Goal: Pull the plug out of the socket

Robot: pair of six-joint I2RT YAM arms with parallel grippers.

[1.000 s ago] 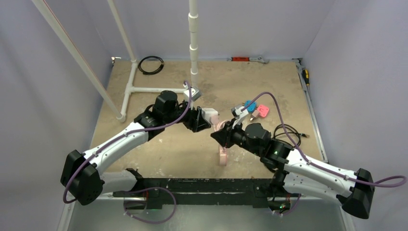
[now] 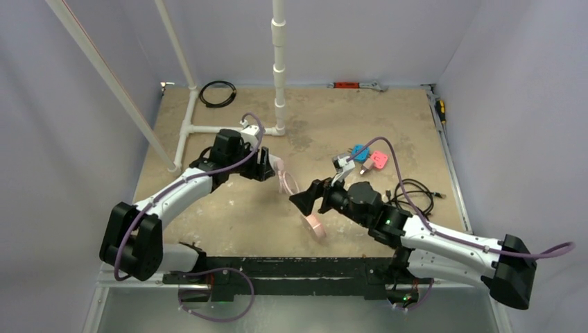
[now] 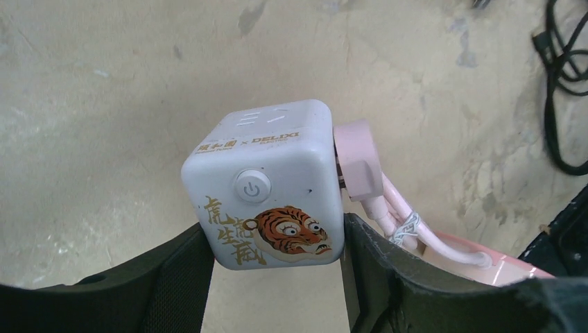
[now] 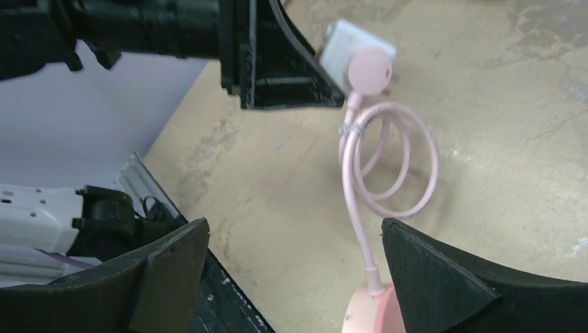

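A white cube socket (image 3: 274,191) with a tiger print sits between the fingers of my left gripper, which is shut on it above the table. Against its right side is the round pink plug (image 3: 357,159); a narrow dark gap shows between them in the left wrist view, so the plug is not flush but still at the socket. From the plug runs a looped pink cord (image 4: 430,163) down to a pink block (image 4: 367,312). My right gripper stands open, apart from the plug, with nothing held. The pink block lies just to the front of its fingertips.
Blue and pink adapters (image 2: 360,152) and a black cable coil (image 2: 416,194) lie to the right. White pipes (image 2: 279,69) stand behind the left arm. A wrench (image 2: 374,87) lies at the back edge. The table's middle back is clear.
My left gripper has moved left with the socket, and the plug has come along. The right gripper has opened and shifted slightly left. The pink block has tilted and moved a little left.
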